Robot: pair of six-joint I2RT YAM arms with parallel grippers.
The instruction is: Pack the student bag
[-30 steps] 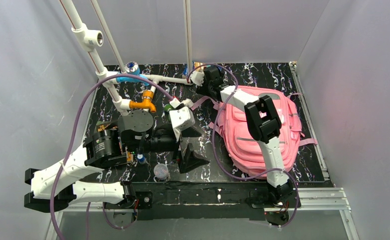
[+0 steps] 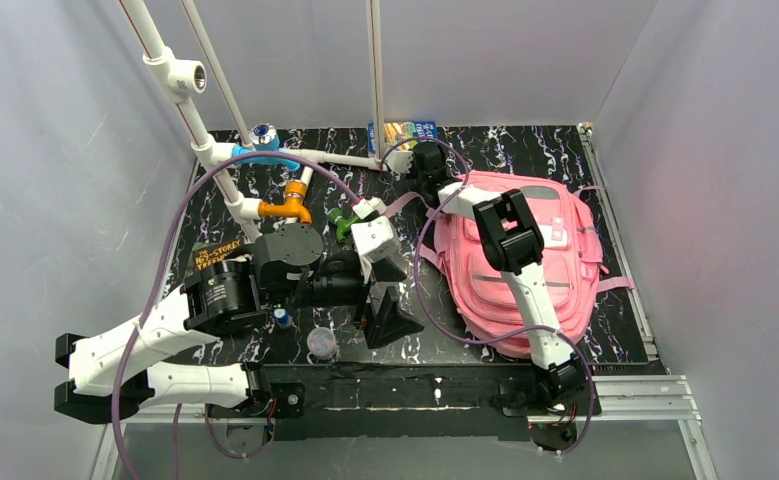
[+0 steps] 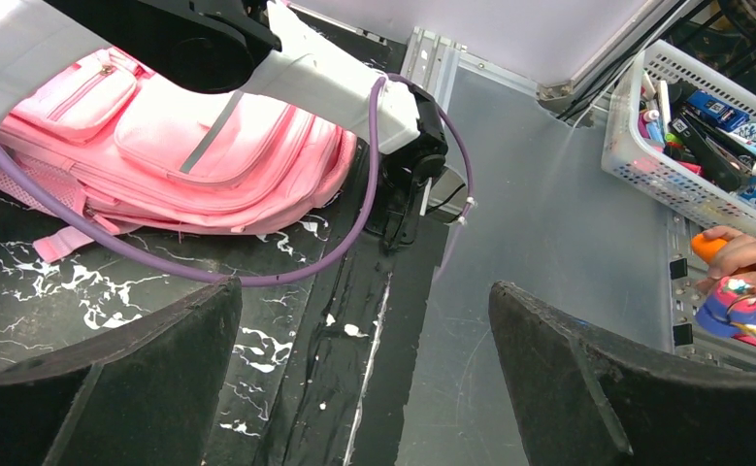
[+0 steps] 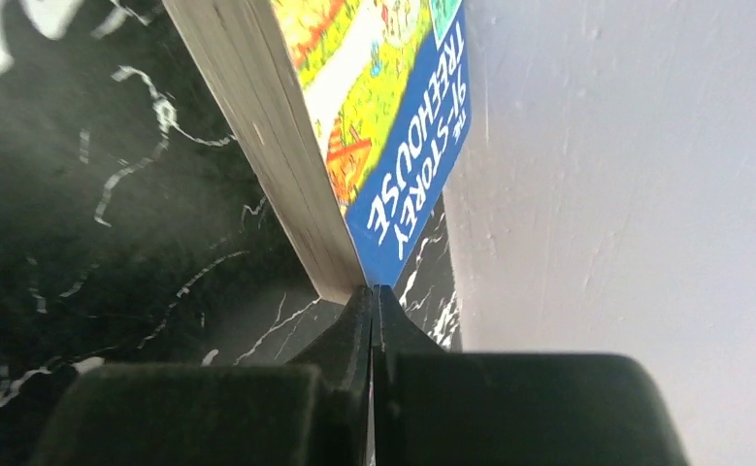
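At the back wall lies the blue and yellow Treehouse book [image 4: 383, 146], its page edge facing my right gripper. That gripper is shut with nothing between its fingers; the tips meet right at the book's near corner, and the book is outside them. In the top view the book [image 2: 423, 131] shows behind a white pipe, partly hidden by the right arm. The pink student bag [image 2: 525, 260] lies flat on the right, under the right arm. My left gripper hangs open and empty over the table's front edge. A second book [image 2: 215, 253] is half hidden by the left arm.
White pipes with an orange tap [image 2: 290, 203] and a green fitting [image 2: 342, 222] stand at the back left. A clear cup [image 2: 322, 342] sits near the front. A white basket [image 3: 645, 165] of supplies and a person's hand are outside.
My right gripper has moved in toward the book and gone from open to shut, the book left outside. Its fingers missed the book at its near corner and closed on nothing. The left gripper has shifted slightly and stays open.
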